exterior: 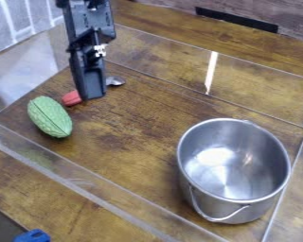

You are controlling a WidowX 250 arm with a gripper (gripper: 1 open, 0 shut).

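Note:
My black gripper [88,87] hangs at the upper left, low over a red object [71,97] that it partly hides, with a small silvery piece showing to its right. It looks shut, with nothing visible between its fingers. A pale green ridged oblong object [49,116] lies just in front and to the left. A steel pot [233,170] with a wire handle stands at the right.
Clear low walls [79,189] surround the wooden work surface [129,161]. The middle of the surface is clear. A small blue object [33,235] sits outside at the bottom left corner.

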